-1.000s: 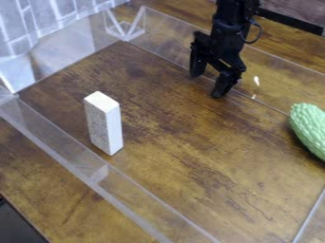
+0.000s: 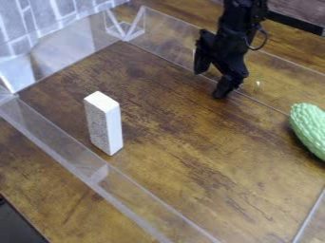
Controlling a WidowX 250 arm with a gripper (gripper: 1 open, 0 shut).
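Observation:
A black robot arm with a gripper (image 2: pixel 219 72) reaches down at the back of the wooden work surface, beside the clear back wall. Its dark fingers are low over the wood; whether they are open or hold anything is too dark to tell. A white speckled upright block (image 2: pixel 103 123) stands at the left front. A green bumpy object (image 2: pixel 309 129) lies at the right edge, partly out of view. A small pale bit (image 2: pixel 258 84) shows just right of the gripper.
Low transparent walls (image 2: pixel 79 167) border the wooden surface (image 2: pixel 165 161). The middle and front of the surface are otherwise clear. A grey-white tiled panel (image 2: pixel 45 28) is at the upper left.
The gripper has shifted very slightly over the last second, and less of the pale bit beside it shows now. The block and green object have not moved.

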